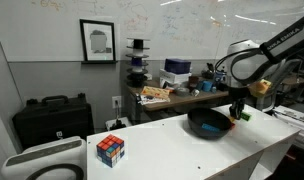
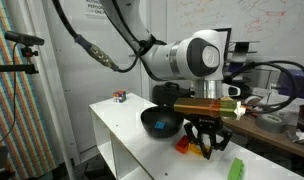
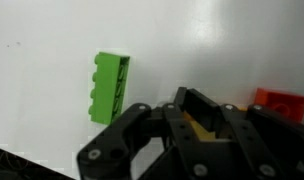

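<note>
In the wrist view my gripper is low over the white table, its fingers close together, with a yellow-orange block [image 3: 201,130] partly hidden beneath them. The same block [image 2: 195,149] shows by the fingertips in exterior view 2, where my gripper [image 2: 206,150] points down. A red block [image 3: 281,103] lies to the right in the wrist view, and a green block [image 3: 110,88] lies apart on the left. Left of the gripper in exterior view 1 stands a black pan [image 1: 209,123] with something blue [image 1: 208,127] inside.
A Rubik's cube [image 1: 110,150] sits at the table's far left end in exterior view 1. Clear white table [image 1: 167,145] stretches between it and the pan. Behind the table are a black case [image 1: 54,120] and a wooden desk with boxes [image 1: 177,66].
</note>
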